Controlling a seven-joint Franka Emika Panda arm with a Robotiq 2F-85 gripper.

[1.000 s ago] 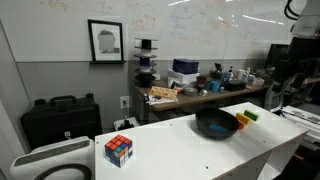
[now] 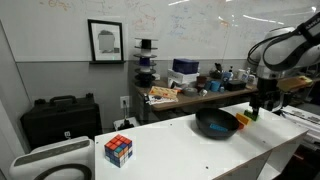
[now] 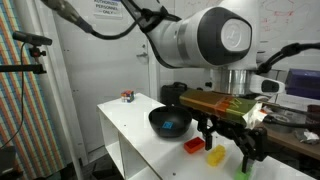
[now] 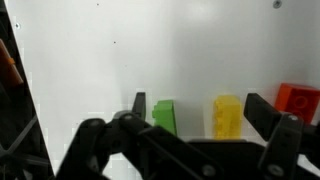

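Note:
My gripper is open above the white table, its fingers wide apart with nothing held. Between and below them in the wrist view lie a green block (image 4: 164,115) near the left finger and a yellow block (image 4: 227,117) nearer the right one. A red block (image 4: 297,102) lies outside the right finger. In exterior view 2 the red block (image 3: 194,146), yellow block (image 3: 216,156) and green block (image 3: 243,172) form a loose row beside the black pan (image 3: 172,123). Something blue (image 3: 168,125) lies inside the pan.
A Rubik's cube (image 2: 118,150) stands far along the table, near a white appliance (image 2: 56,160). Bare tabletop (image 2: 170,144) stretches between the cube and the pan. A wooden side table (image 2: 170,101) with boxes stands behind.
My arm has come in from the right and lowered towards the blocks beside the pan. The pan and the cube have stayed in place.

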